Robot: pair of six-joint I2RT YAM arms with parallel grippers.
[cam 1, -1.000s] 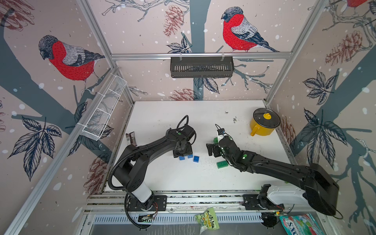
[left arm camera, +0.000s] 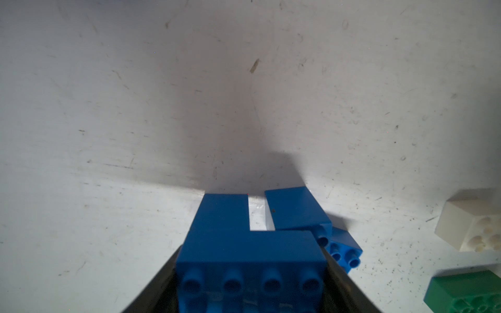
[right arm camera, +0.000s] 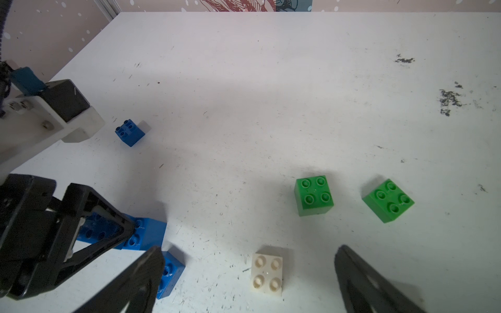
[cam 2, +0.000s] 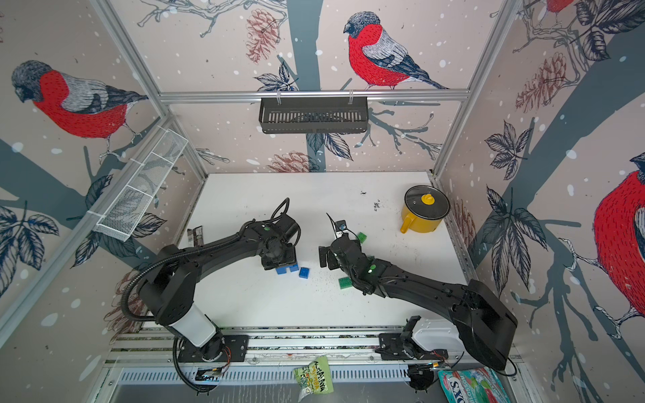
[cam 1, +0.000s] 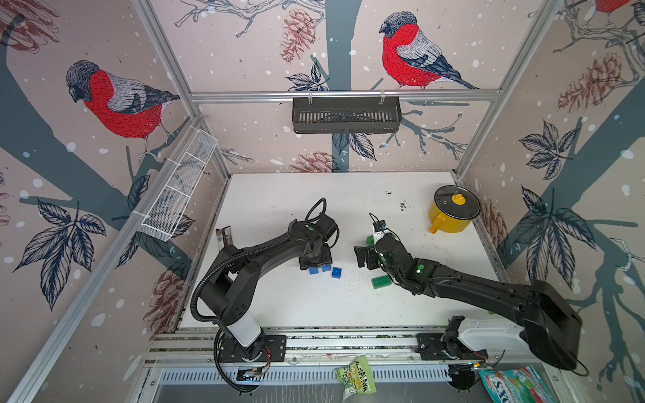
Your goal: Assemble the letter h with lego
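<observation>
My left gripper is shut on a blue brick assembly (left arm camera: 250, 247), whose long studded brick spans its fingers with a blue brick joined below on the left. Another blue brick (left arm camera: 292, 206) sits at its right end; whether it is joined cannot be told. A separate small blue brick (left arm camera: 345, 247) lies just right of it. In the right wrist view the left fingers (right arm camera: 99, 247) straddle the blue assembly low over the table. My right gripper stands open and empty above the table, a white brick (right arm camera: 267, 272) lying below between its fingers.
Two green bricks (right arm camera: 314, 195) lie apart ahead of the right gripper. A longer green brick (cam 1: 381, 282) is beside the right arm. One blue brick (right arm camera: 130, 132) lies farther back. A yellow pot (cam 1: 450, 218) stands at the back right; the table's rear is clear.
The left gripper has shifted slightly to the right with the blue bricks it holds. The right arm stays in place.
</observation>
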